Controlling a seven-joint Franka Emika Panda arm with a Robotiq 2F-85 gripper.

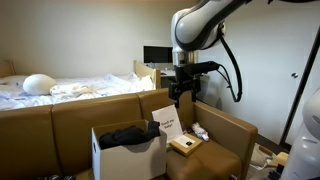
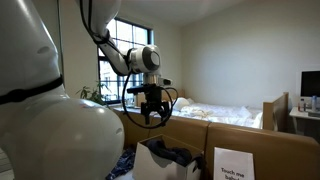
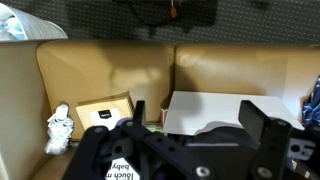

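Observation:
My gripper stands open above the brown sofa, its fingers wide apart and nothing between them. In exterior view 1 it hangs in the air, well clear of the seat. A white box holding dark cloth rests on the sofa. Beside it a white sign with black print leans against the backrest. A small tan box lies flat on the seat in front of the sign, and a crumpled white item lies farther right. In the wrist view, the gripper body hides part of the white box.
The sofa's right armrest borders the seat. Behind the backrest is a bed with white bedding, and a dark monitor stands at the back. The crumpled white item lies between the tan box and the armrest.

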